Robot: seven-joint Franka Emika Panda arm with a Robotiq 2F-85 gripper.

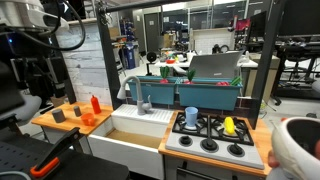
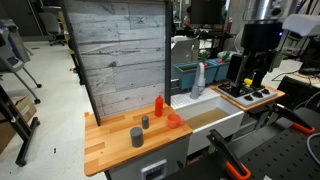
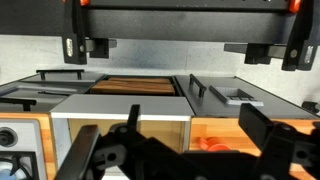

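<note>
In the wrist view my gripper is open, its dark fingers [image 3: 107,148] wide apart with nothing between them. It looks down over the sink [image 3: 150,134], which is empty in its visible part. A blue cup [image 1: 191,116] and a yellow object [image 1: 229,126] rest on the stove [image 1: 210,148]. On the wooden counter on the other side of the sink are an orange bowl [image 1: 89,120], a red bottle [image 1: 96,104] and small grey cups [image 2: 137,135]. The orange bowl [image 3: 215,143] is partly covered by a finger in the wrist view.
A grey faucet [image 1: 141,96] rises behind the sink. Teal planter boxes [image 1: 207,94] line the back, and a wooden panel wall [image 2: 127,65] stands behind the counter. A white rounded thing [image 1: 297,150], too close to identify, fills the lower right corner of one exterior view.
</note>
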